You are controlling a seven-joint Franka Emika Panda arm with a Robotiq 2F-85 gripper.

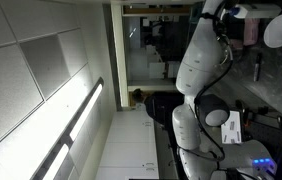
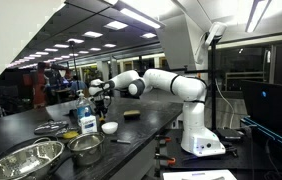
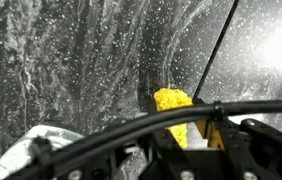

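In the wrist view, a bumpy yellow-orange piece [image 3: 171, 100], perhaps a sponge or cloth, shows at my gripper. The fingers are shut on it, though a black cable crosses in front and hides much of the grip. Under it lies the dark speckled countertop [image 3: 91, 65]. From the side, in exterior view 2, the arm reaches out over the counter to the area behind the clear bottle [image 2: 85, 116] and the white bowl [image 2: 109, 127]. The held piece is too small to make out there.
A steel pot [image 2: 86, 150] and a wide steel colander [image 2: 26, 162] stand at the near end of the counter. Another yellow item [image 2: 131, 113] lies farther right. In exterior view 1, a white bowl [image 1: 281, 31] sits close to the arm's end.
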